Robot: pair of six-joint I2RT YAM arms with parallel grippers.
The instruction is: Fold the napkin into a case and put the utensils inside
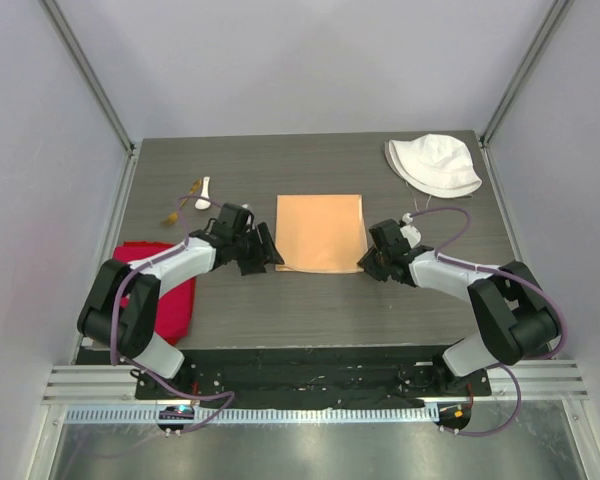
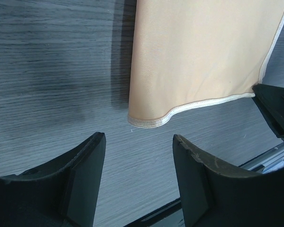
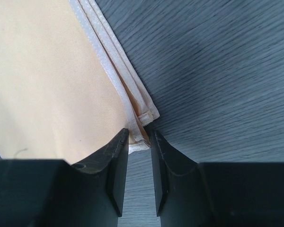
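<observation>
A peach napkin lies folded into a near square at the table's middle, with pale hems along its near and right edges. My left gripper is open, just off the napkin's near-left corner, nothing between its fingers. My right gripper is at the near-right corner, its fingertips close together around the tip of the hem; whether they grip it is unclear. A white spoon and a yellowish utensil lie at the left, partly behind the left arm.
A red cloth lies at the near left under the left arm. A white bucket hat lies at the back right. The table is clear in front of the napkin.
</observation>
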